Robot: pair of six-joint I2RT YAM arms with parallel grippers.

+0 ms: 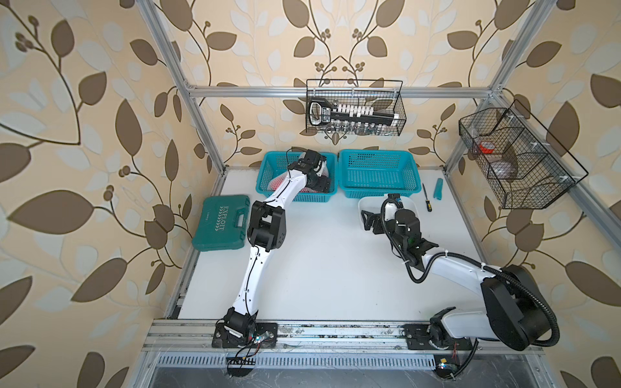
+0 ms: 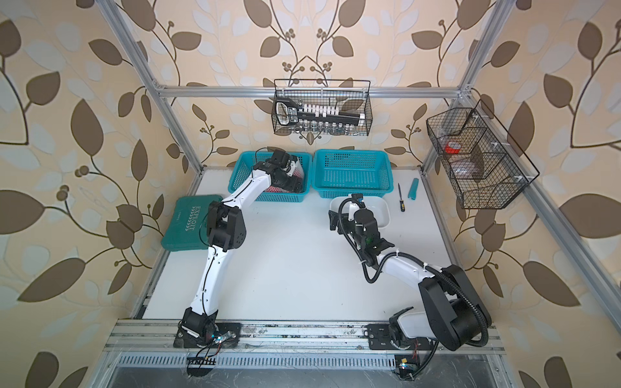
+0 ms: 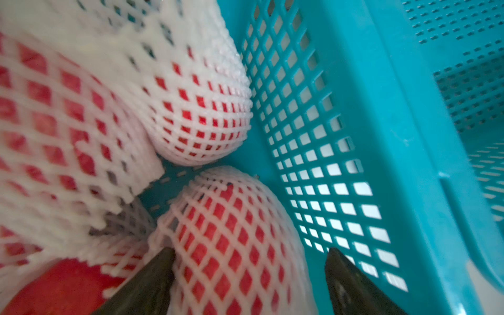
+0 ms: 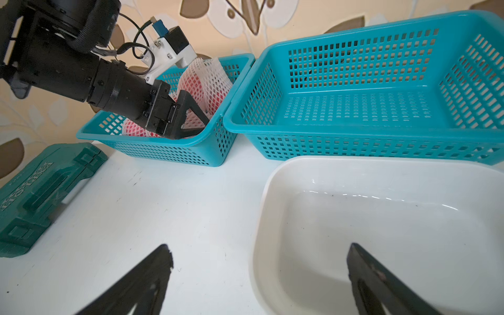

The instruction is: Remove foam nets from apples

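Several red apples in white foam nets fill the left teal basket [image 3: 409, 157]. In the left wrist view, one netted apple [image 3: 236, 246] lies by the basket's side wall, and my left gripper straddles it with parted fingers. The left finger [image 3: 157, 278] is close against the net; a gap shows between the apple and the right finger. Behind it lie another netted apple [image 3: 202, 110] and a larger netted one [image 3: 57, 120]. A bare red patch [image 3: 57, 288] shows at lower left. My right gripper is open and empty over the white tub's [image 4: 257, 252] left edge.
An empty teal basket [image 1: 379, 174] adjoins the full one on its right. The white tub, empty in the right wrist view, stands before it. A green case [image 1: 221, 223] lies at left, a screwdriver [image 1: 427, 201] at right. Mid-table [image 1: 323, 271] is clear.
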